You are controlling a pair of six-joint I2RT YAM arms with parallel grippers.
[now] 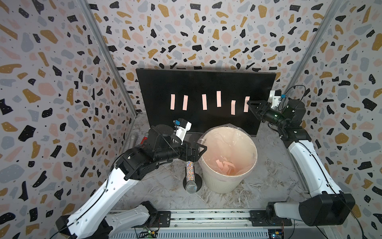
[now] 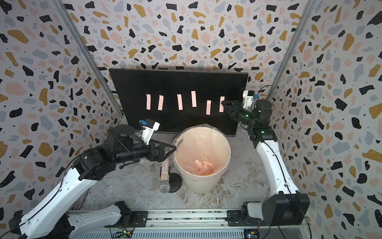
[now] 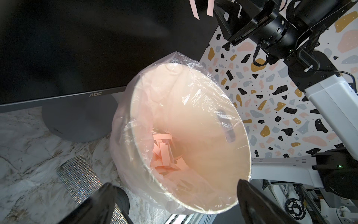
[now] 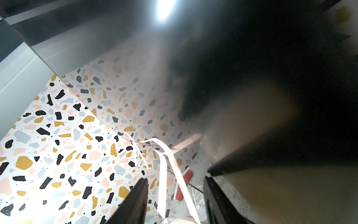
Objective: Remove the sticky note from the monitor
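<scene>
Six pink sticky notes hang on the black monitor (image 1: 155, 83), among them the rightmost note (image 1: 246, 101) and its neighbour (image 1: 233, 107). My right gripper is at the rightmost note, close to the screen; in the right wrist view its fingers are apart, with curled pink strips (image 4: 175, 168) beyond and between them. Whether they touch a note is unclear. My left gripper stands open above the bin's left side, empty. Pink paper pieces (image 3: 164, 151) lie inside the lined bin (image 3: 240, 138).
A glittery microphone (image 1: 190, 177) on a black stand is left of the bin, partly under my left gripper. A red item (image 4: 184, 184) lies on the marble table (image 1: 278, 167) at the back left. The patterned walls enclose both sides and the back.
</scene>
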